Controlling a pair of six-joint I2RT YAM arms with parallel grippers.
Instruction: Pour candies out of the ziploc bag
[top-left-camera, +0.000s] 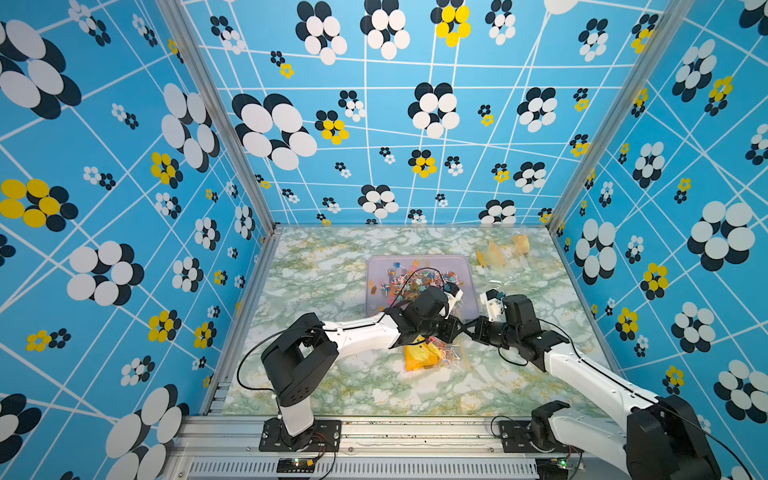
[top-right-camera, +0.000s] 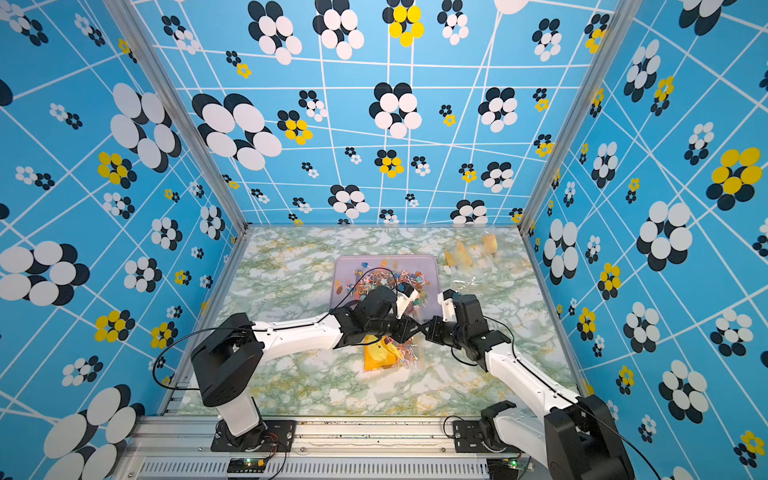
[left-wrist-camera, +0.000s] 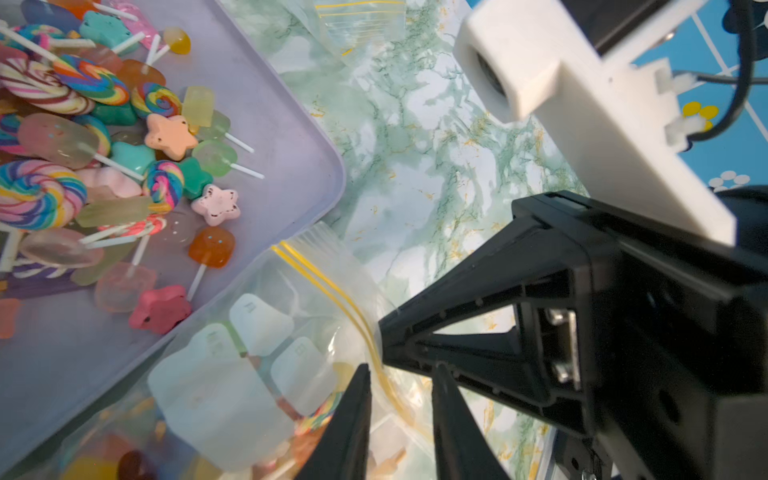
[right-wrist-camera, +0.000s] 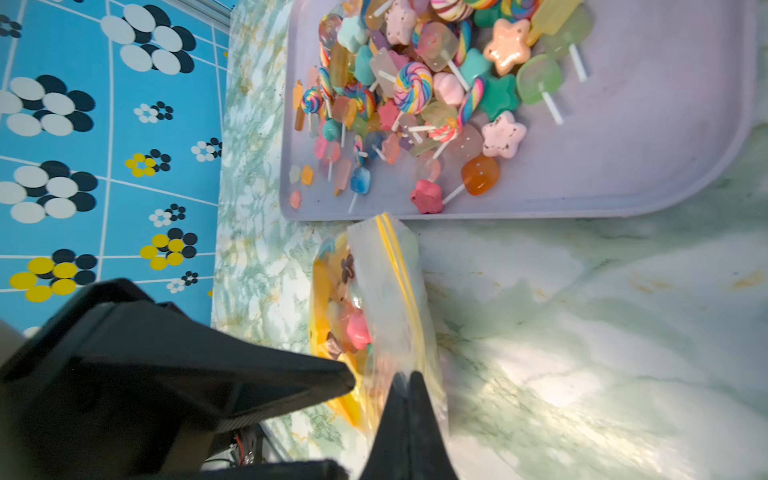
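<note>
A candy-filled ziploc bag (top-left-camera: 422, 356) with yellow zip (right-wrist-camera: 400, 280) and yellow lower part lies in front of the tray (top-left-camera: 382, 270). Left gripper (top-left-camera: 454, 328) and right gripper (top-left-camera: 472, 326) meet above it, tips close together. In the left wrist view, my left fingers are slightly parted over the bag (left-wrist-camera: 216, 384), and the right gripper's dark body is beside the zip. In the right wrist view, my right fingertips (right-wrist-camera: 408, 376) are shut over the bag, with no clear sign of anything between them.
The lilac tray holds many lollipops and candies (right-wrist-camera: 416, 88). Empty-looking bags (top-left-camera: 496, 254) lie at the back right of the marble table. The table's sides are clear.
</note>
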